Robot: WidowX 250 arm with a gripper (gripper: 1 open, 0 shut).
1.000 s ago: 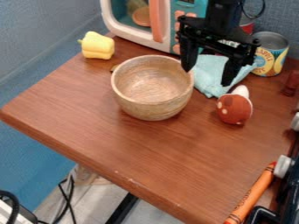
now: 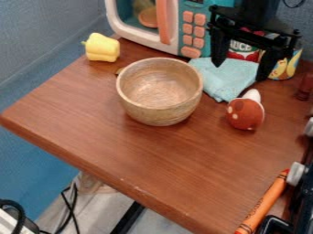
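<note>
The black gripper is high at the back right, over the cans behind the folded light blue cloth, its two fingers spread apart with nothing visible between them. A wooden bowl stands in the middle of the table. A red-brown toy with a white top lies to the bowl's right. A yellow pepper-like object rests at the back left.
A toy microwave stands at the back, cans at the back right, a small dark red object at the right. An orange crayon-like stick lies along the right edge. The table's front left is clear.
The gripper has moved to the right and up, farther from the bowl, and now covers more of the cans. The objects on the table look unmoved.
</note>
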